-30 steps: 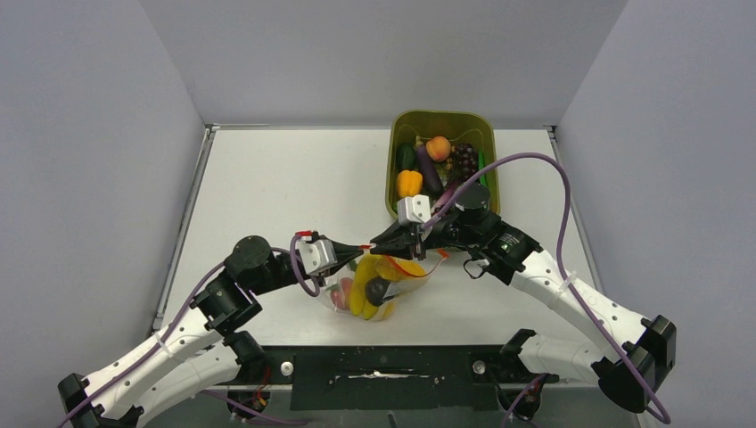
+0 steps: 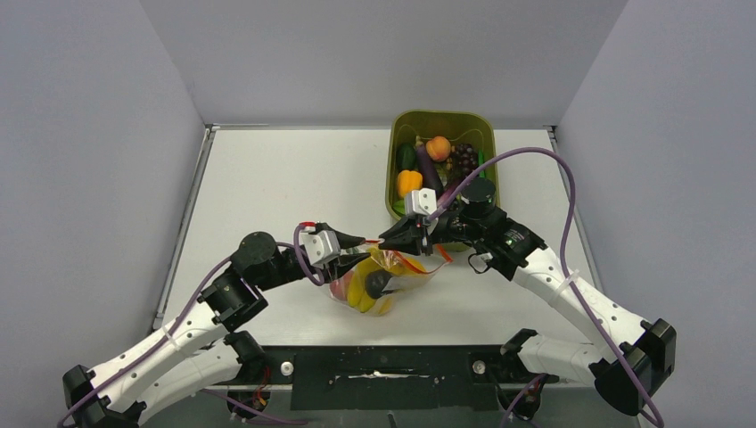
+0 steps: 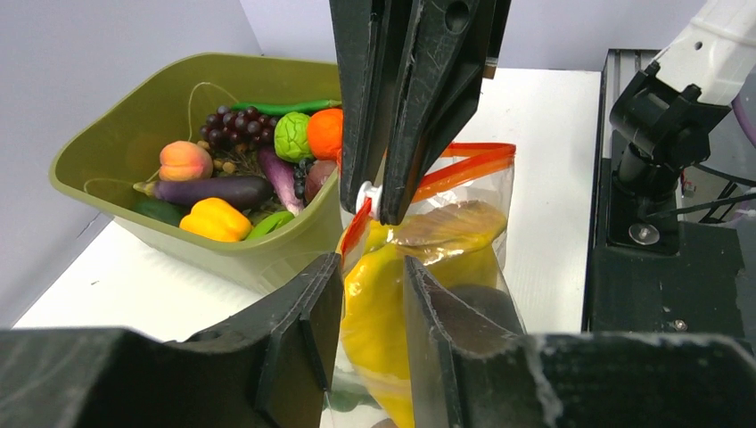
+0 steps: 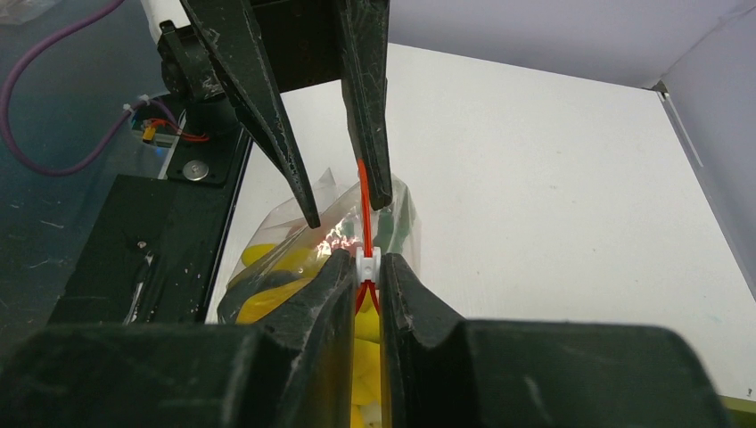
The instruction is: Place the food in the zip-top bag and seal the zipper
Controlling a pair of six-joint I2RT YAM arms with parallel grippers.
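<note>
A clear zip top bag [image 2: 383, 281] with a red-orange zipper strip [image 3: 468, 165] stands at the middle of the table. Yellow food and a dark piece show through its plastic. The white zipper slider [image 4: 368, 267] is pinched by my right gripper [image 2: 382, 242], which is shut on it. From the left, my left gripper reaches to the bag's top edge with its fingers spread apart. In the right wrist view the red strip beyond the slider runs up into that open gap, close against one finger [image 4: 367, 134].
Behind the bag is an olive green bin [image 2: 392, 169] holding an eggplant, a peach [image 2: 438, 148], grapes, a yellow pepper [image 2: 409, 185] and other produce. The right forearm passes over the bin's front part. White table [image 2: 285, 178] lies clear at the back left.
The left gripper's fingers have spread apart since about a second ago, and the hand has come slightly right and back. The right gripper has shifted slightly right since a second ago.
</note>
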